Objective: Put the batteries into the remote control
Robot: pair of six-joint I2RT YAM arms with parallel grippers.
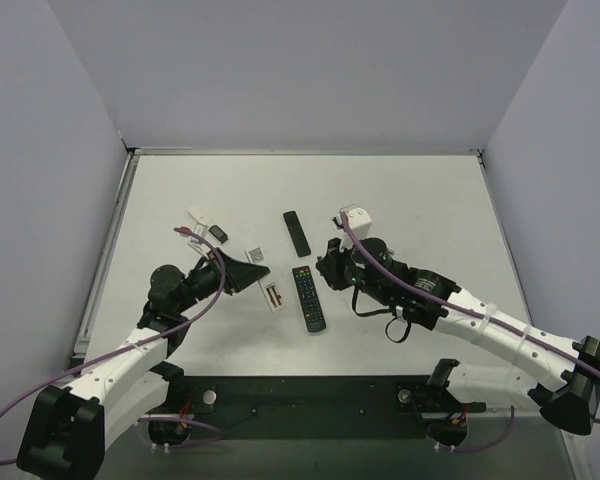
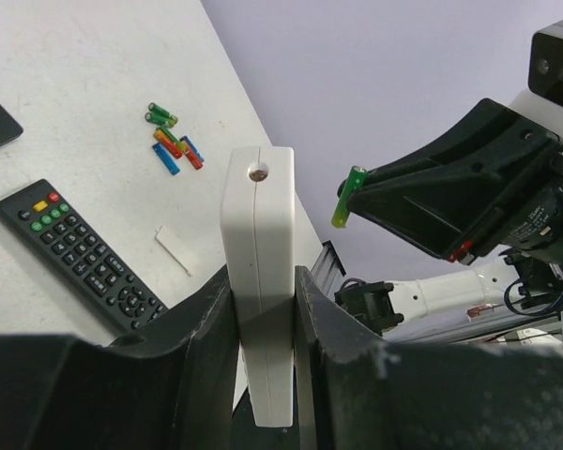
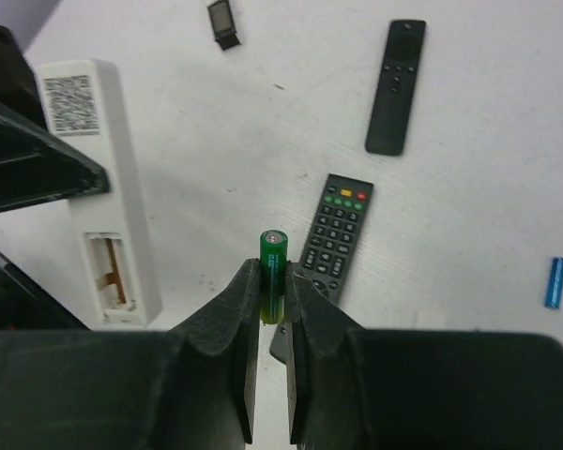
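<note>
My left gripper is shut on a white remote, held upright; in the right wrist view its open battery compartment shows something copper-coloured inside. My right gripper is shut on a green battery, raised above the table to the right of the white remote; the left wrist view shows that battery too. Several loose batteries, green, red and blue, lie on the table.
A black button remote lies between the arms, and a plain black remote behind it. A small white piece, likely a cover, lies on the right side. Small items sit at the back left.
</note>
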